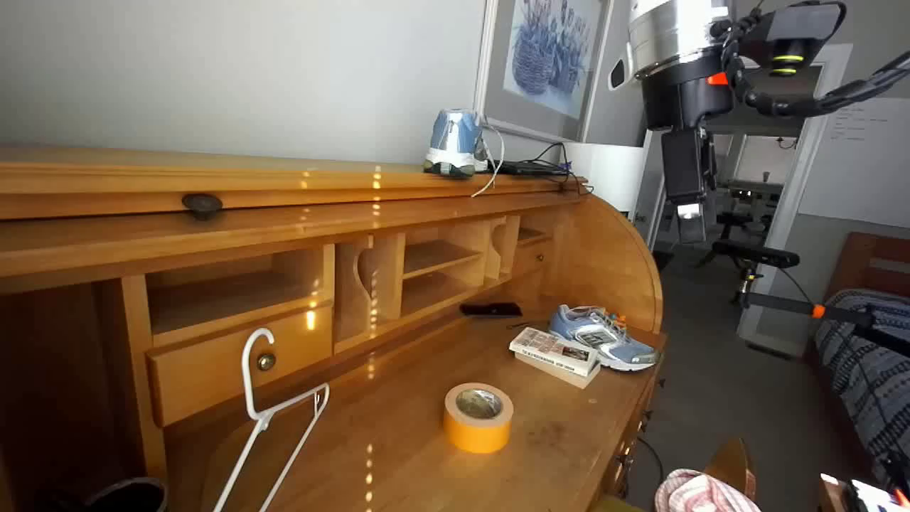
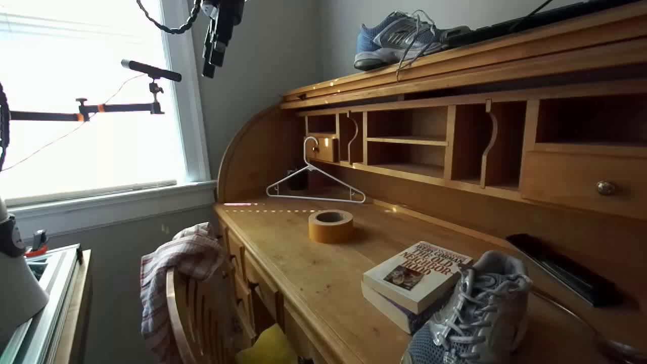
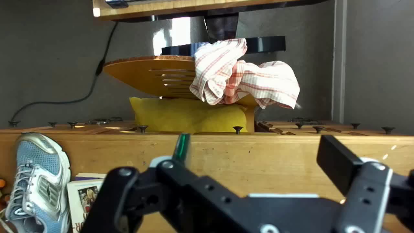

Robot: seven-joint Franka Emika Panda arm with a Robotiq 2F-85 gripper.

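My gripper is open, its two fingers wide apart with nothing between them. In the first exterior view it hangs high at the right, above and clear of the desk. On the wooden desk (image 2: 273,227) stands a roll of orange-yellow tape (image 1: 478,431), lying flat. A white hanger (image 2: 312,176) leans upright toward the far end of the desk in the second exterior view. Two stacked books (image 2: 412,276) rest beside a grey-blue shoe (image 3: 40,182). Another shoe (image 2: 397,39) sits on the desk's top ledge. A red-striped cloth (image 3: 264,79) drapes over the chair back.
The wooden chair (image 3: 151,73) stands at the desk's front edge, with a yellow cushion (image 3: 186,114) on it. A dark flat object (image 2: 564,270) lies near the cubbyholes. Bare desktop surrounds the tape roll. Cables trail from the top ledge.
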